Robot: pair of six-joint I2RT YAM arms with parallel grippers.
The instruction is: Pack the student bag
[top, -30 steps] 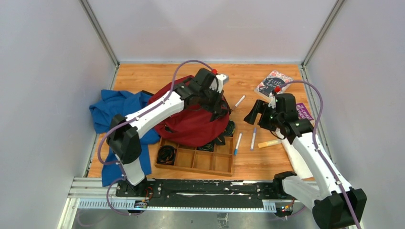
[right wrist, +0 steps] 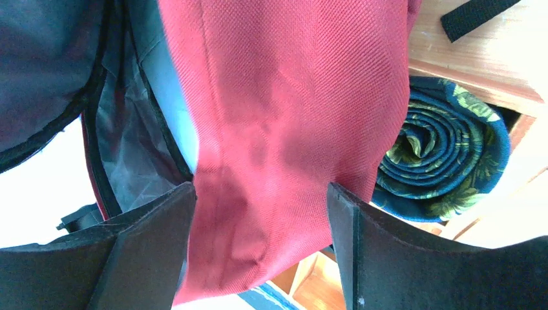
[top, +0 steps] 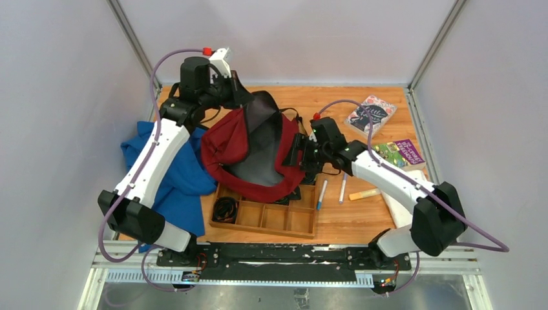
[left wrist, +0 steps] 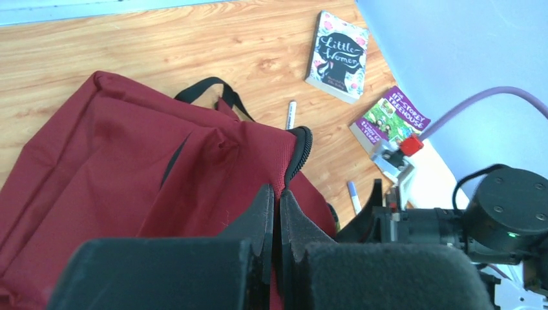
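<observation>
The red bag [top: 220, 165] lies open, showing its grey lining in the top view. My left gripper [top: 238, 97] is high at the bag's upper edge, shut; in its wrist view the red fabric and zip edge [left wrist: 294, 148] sit at or behind the fingertips, so whether it pinches them is unclear. My right gripper stands open at the bag's right side, red fabric [right wrist: 278, 116] between its spread fingers. The books [top: 369, 115] lie at the right.
A wooden organiser [top: 262, 226] with coiled cables sits below the bag. A blue cloth [top: 174, 194] lies left. Markers [top: 323, 194], a yellow stick [top: 365, 194] and a white item [top: 404, 210] lie right.
My left arm has swung up and back to the left, and the bag has gone from closed to open. My right gripper has moved left onto the bag's edge.
</observation>
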